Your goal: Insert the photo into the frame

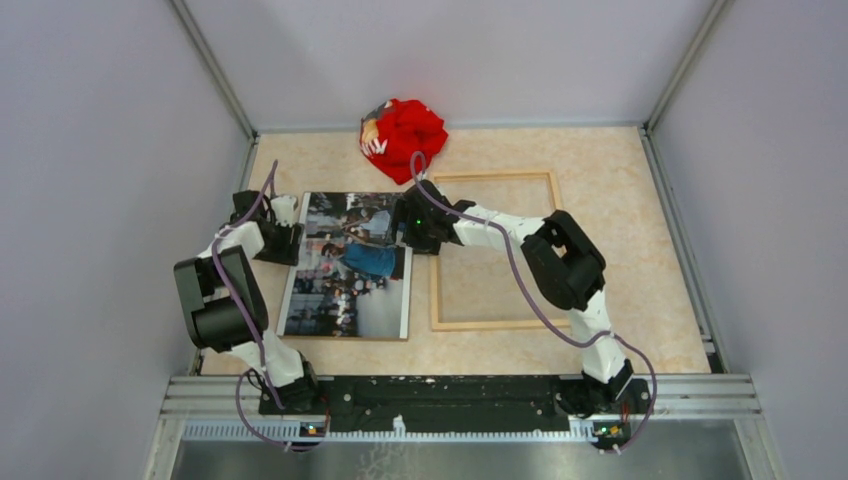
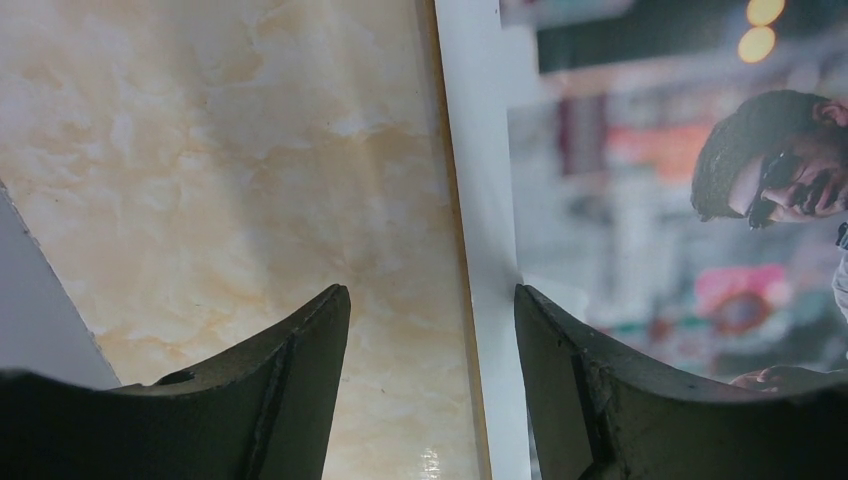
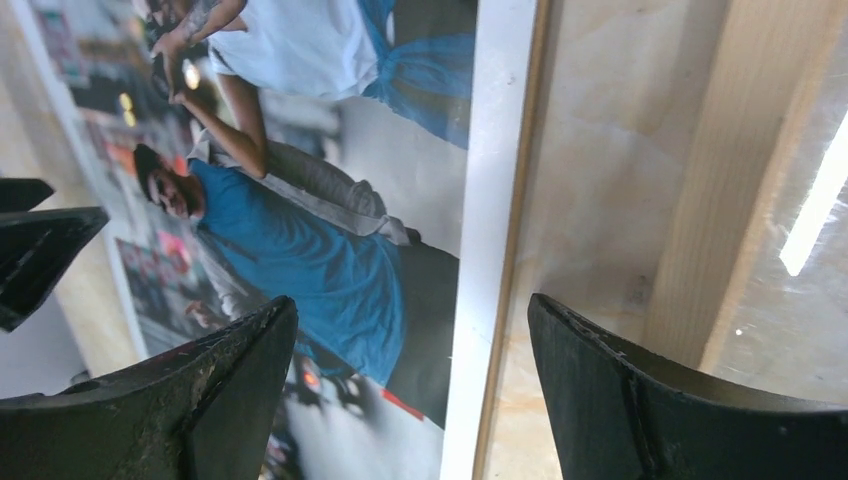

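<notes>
The photo [image 1: 350, 300] lies flat on its white-edged board on the left half of the table, with the empty wooden frame [image 1: 500, 323] to its right. My left gripper is low at the photo's left edge, part open, its right finger by the white border. My right gripper is open over the photo's right edge, with the white border between its fingertips and the frame's wooden bar just beyond.
A red cloth [image 1: 410, 135] with a printed patch lies at the back, behind the photo. The table [image 1: 640, 250] is clear to the right of the frame and along the front.
</notes>
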